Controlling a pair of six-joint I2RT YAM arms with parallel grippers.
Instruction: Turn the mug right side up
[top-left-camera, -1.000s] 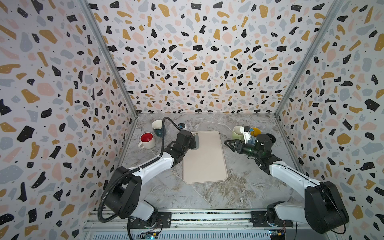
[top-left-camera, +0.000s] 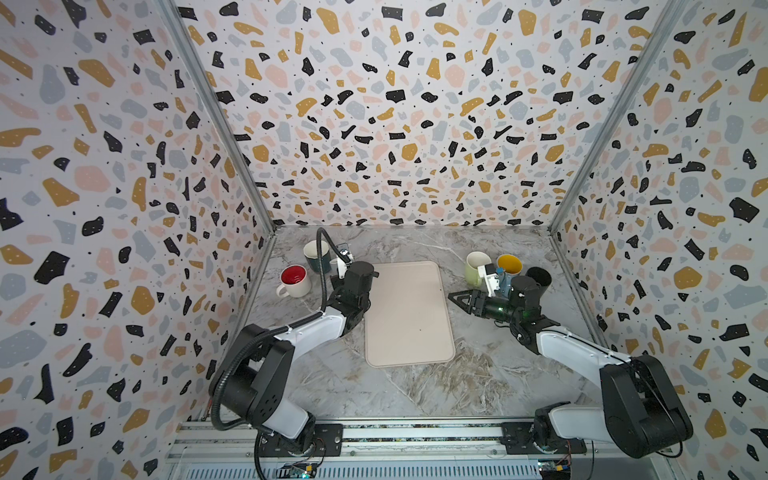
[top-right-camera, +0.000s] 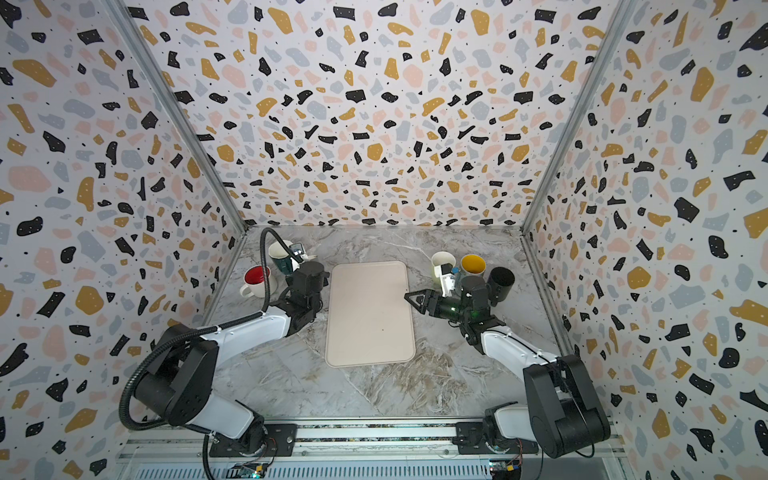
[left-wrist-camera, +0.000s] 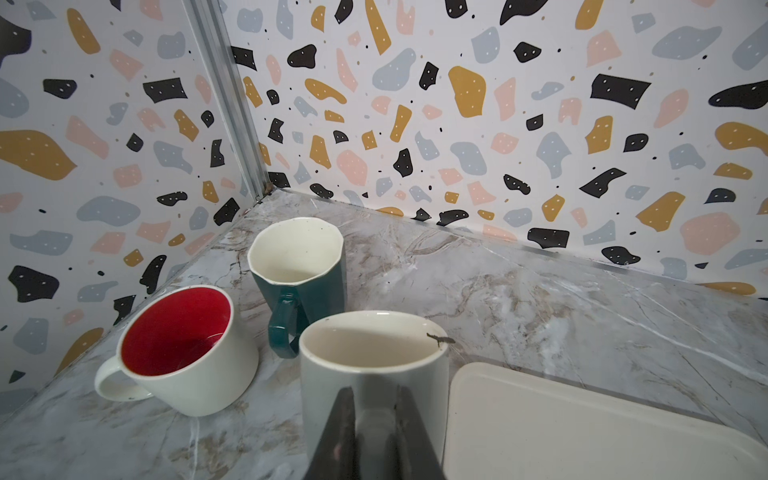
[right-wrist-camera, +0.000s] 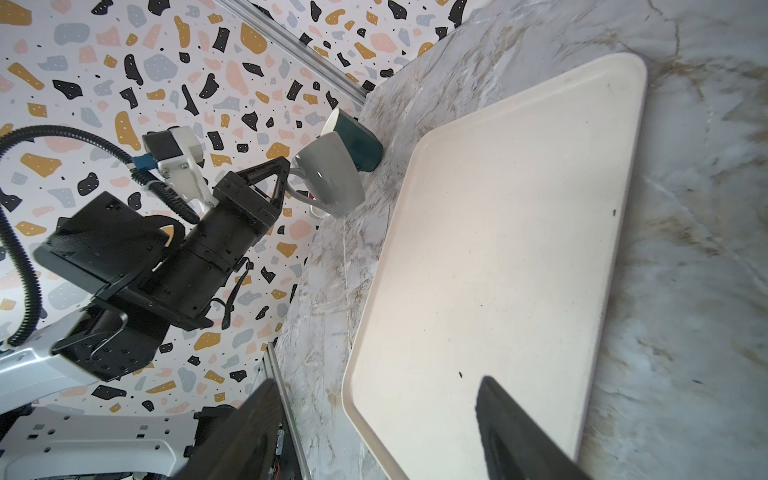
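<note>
A grey mug (left-wrist-camera: 320, 400) with a cream inside stands mouth up ahead of my left gripper. The handle lies between the fingers, and the gripper is shut on it. From the right wrist view, the mug (right-wrist-camera: 332, 176) looks a little tilted, just left of the tray and close to the green mug. Whether its base touches the table I cannot tell. The left arm mostly covers it in the top views. My right gripper is open and empty, at the tray's right side.
A cream tray (top-left-camera: 409, 320) lies empty mid-table. On the left stand a white mug with a red inside (left-wrist-camera: 180, 352) and a green mug (left-wrist-camera: 316, 284). Behind the right gripper are a pale green mug (top-left-camera: 476, 268), a yellow one (top-left-camera: 509, 262) and a black one (top-left-camera: 541, 276).
My left gripper has shifted from over the tray's upper left corner to the left, carrying the grey mug off the tray. The right arm has barely moved.
</note>
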